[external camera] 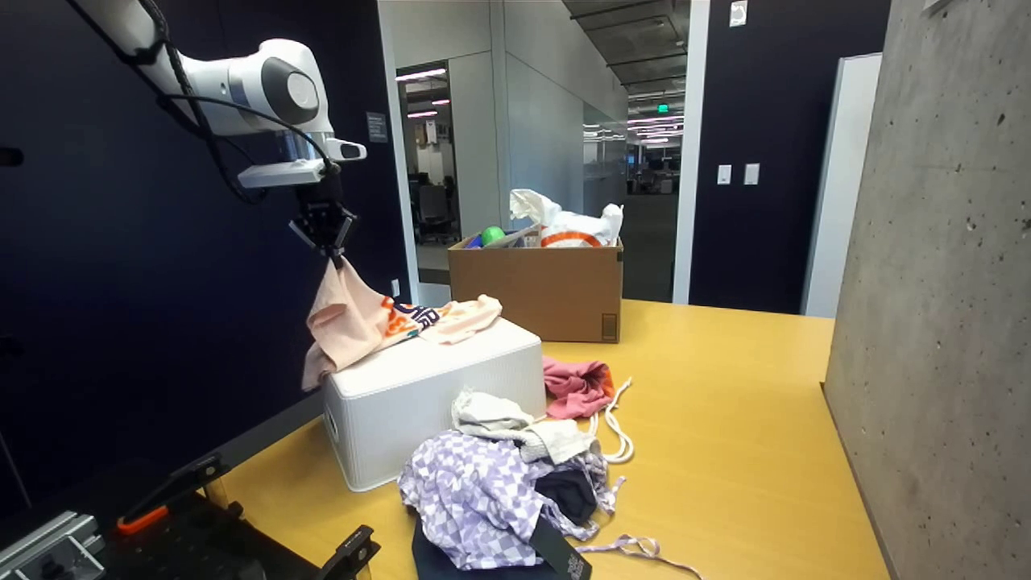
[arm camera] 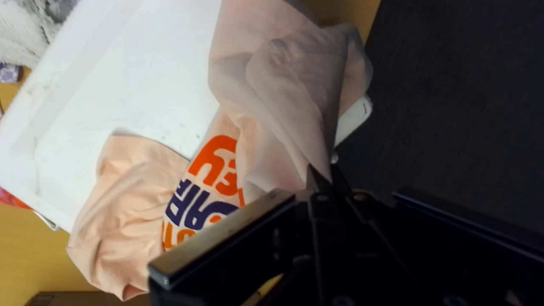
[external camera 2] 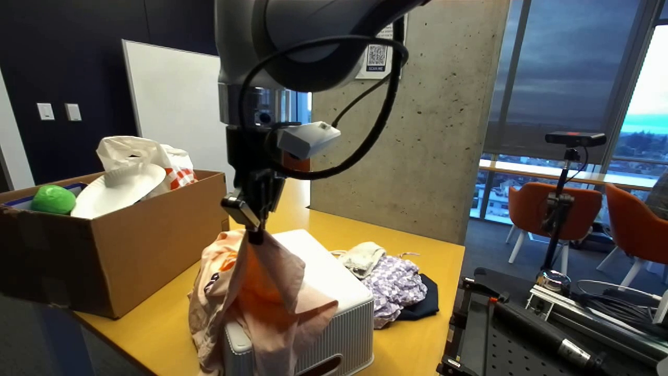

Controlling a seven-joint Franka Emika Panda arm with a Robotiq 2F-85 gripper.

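Note:
Pinched in my shut gripper (external camera: 337,259) is a peach cloth garment (external camera: 348,314) with orange and navy lettering. From the fingertips it rises to a peak above the left end of a white ribbed box (external camera: 440,416), turned with its flat face up. Part of the garment lies on that face; another part hangs over the box's end, as exterior view 2 shows. In the wrist view, folds of the peach garment (arm camera: 290,92) run into the closed fingertips (arm camera: 318,178), and its lettering lies partly covered by a fold.
Beside the box lie a purple checkered cloth (external camera: 469,498), a pale grey cloth (external camera: 493,416) and a pink cloth (external camera: 577,388). A full cardboard box (external camera: 536,295) stands behind. The right side of the yellow table (external camera: 734,425) is bare, up to a concrete wall (external camera: 947,290).

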